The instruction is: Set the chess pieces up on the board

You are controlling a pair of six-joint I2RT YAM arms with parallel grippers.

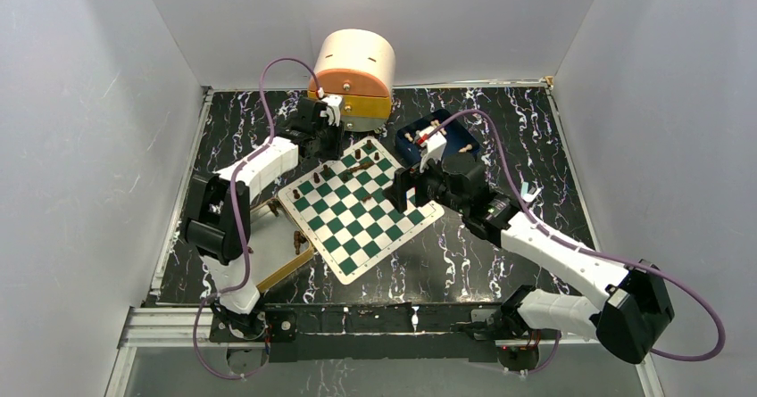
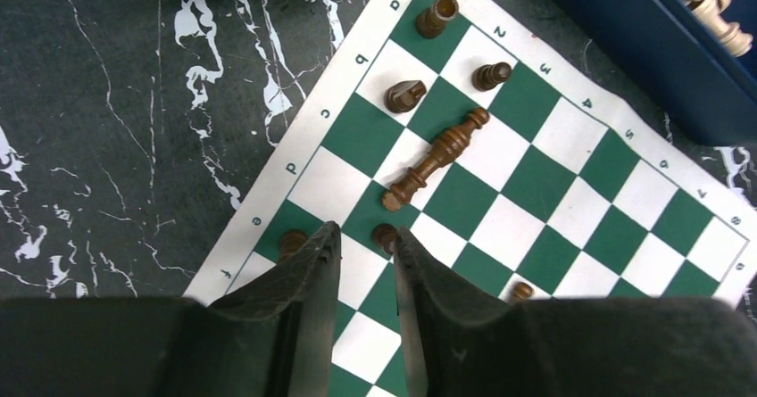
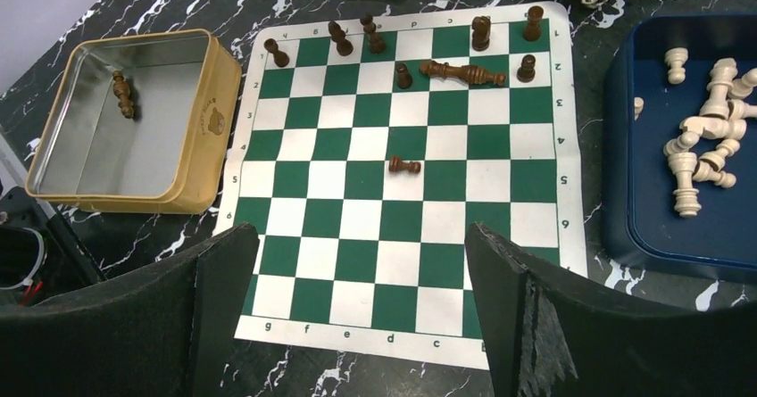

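The green-white chessboard (image 1: 357,245) has several dark pieces along its back rows. A large dark piece (image 2: 436,161) lies on its side among them, and a small one (image 3: 403,165) lies mid-board. My left gripper hovers over that back edge, fingers parted, with dark pieces below and no piece visibly held; another upright piece (image 2: 403,95) stands near the lying one. My right gripper is open above the board's right part, nothing seen between its fingers.
A blue bin (image 3: 687,245) of white pieces sits right of the board, a tan box (image 3: 192,183) with dark pieces to the left. A pastel drawer cabinet (image 1: 353,58) stands behind.
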